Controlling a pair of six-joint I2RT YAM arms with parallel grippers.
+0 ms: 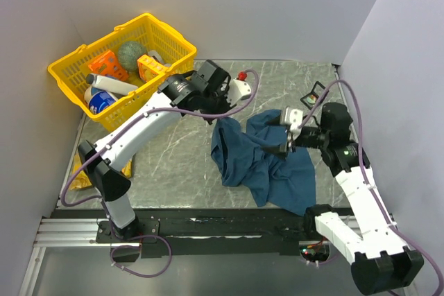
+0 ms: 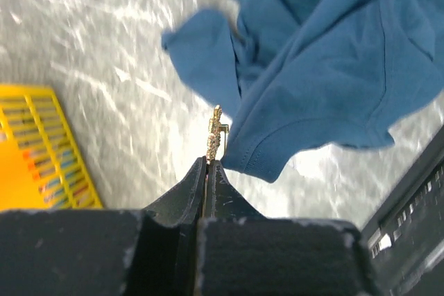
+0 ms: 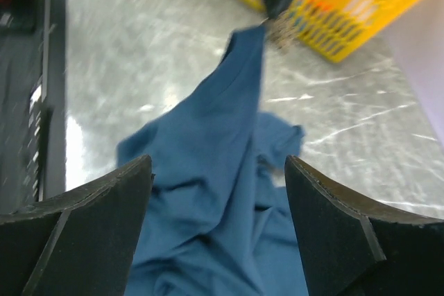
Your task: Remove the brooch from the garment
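In the left wrist view my left gripper is shut on a gold brooch (image 2: 213, 129), which stands out beyond its fingertips. A thin bar on the brooch's side lies close to the edge of the blue garment (image 2: 326, 95); whether it passes through the cloth I cannot tell. The right wrist view shows the garment (image 3: 215, 143) rising to a raised corner beside the blurred brooch (image 3: 283, 30). My right gripper (image 1: 272, 135) stands open above the garment (image 1: 257, 161), with nothing between its fingers. The top view hides the brooch under the left arm.
A yellow basket (image 1: 182, 55) holding several items stands at the back left. Yellow cloth or packaging (image 1: 80, 177) lies at the left, partly behind the left arm. Bare grey table (image 1: 180, 171) stretches between it and the garment.
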